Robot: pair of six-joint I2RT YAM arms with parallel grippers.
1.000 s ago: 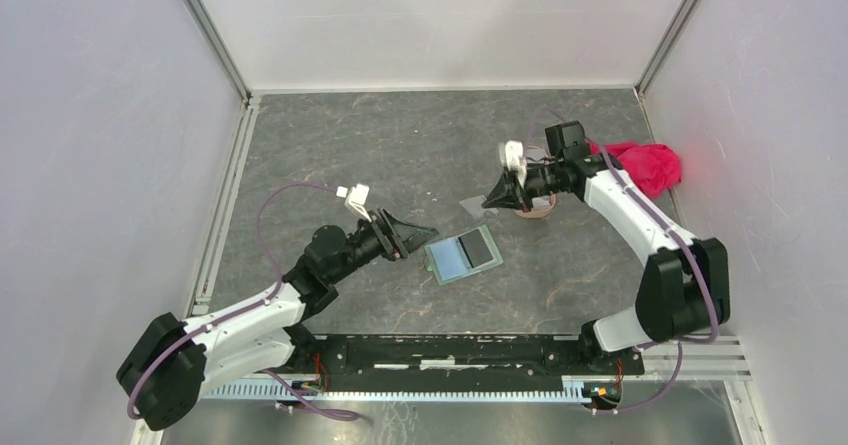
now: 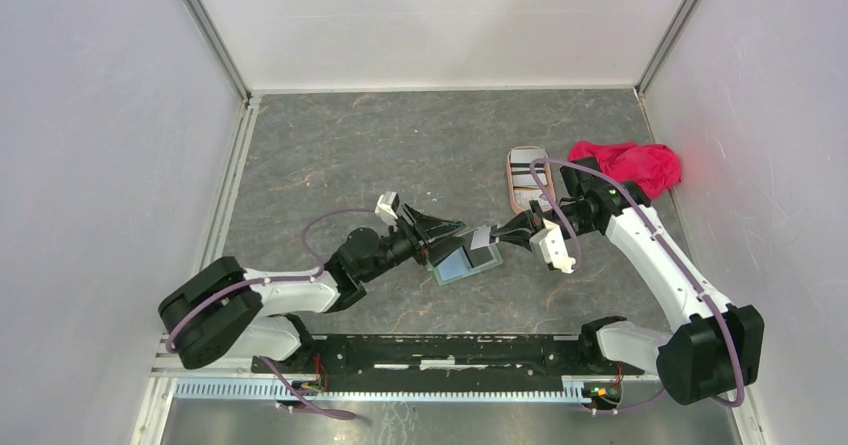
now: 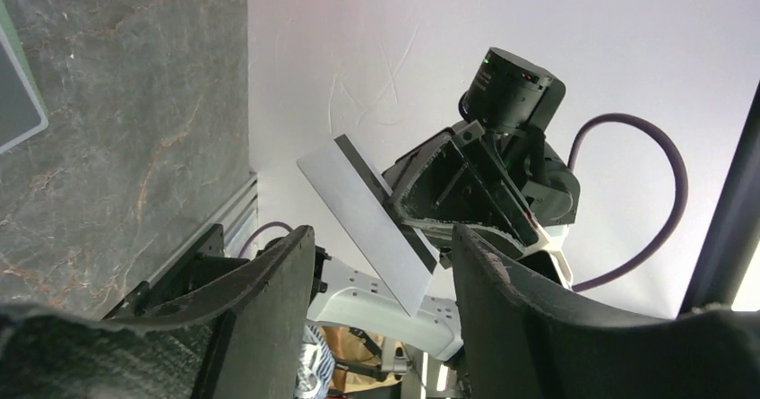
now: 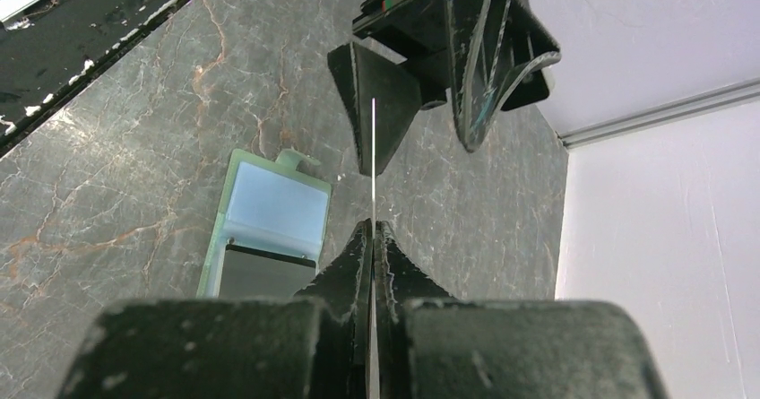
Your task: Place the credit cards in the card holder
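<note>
A white card with a dark stripe (image 3: 363,215) stands up off the table, with my right gripper shut on one end of it. The right wrist view shows this card (image 4: 374,148) edge-on, as a thin line. My left gripper is open and faces the card's free end from the left; both fingers stand apart from each other, and contact with the card cannot be made out. Below them the card holder (image 4: 276,203) lies opened flat, green-rimmed, with a pale blue side and a dark grey side. From above, the arms partly cover the holder (image 2: 453,267).
Behind the right gripper, a brown-rimmed tray (image 2: 511,180) holds several light and dark cards. A crumpled red cloth (image 2: 650,168) lies at the far right. The table (image 2: 370,145) is bare at the back and left.
My right gripper has turned and come down toward the front with the card. The left gripper has moved right, up to the card's free end, and now covers part of the holder.
</note>
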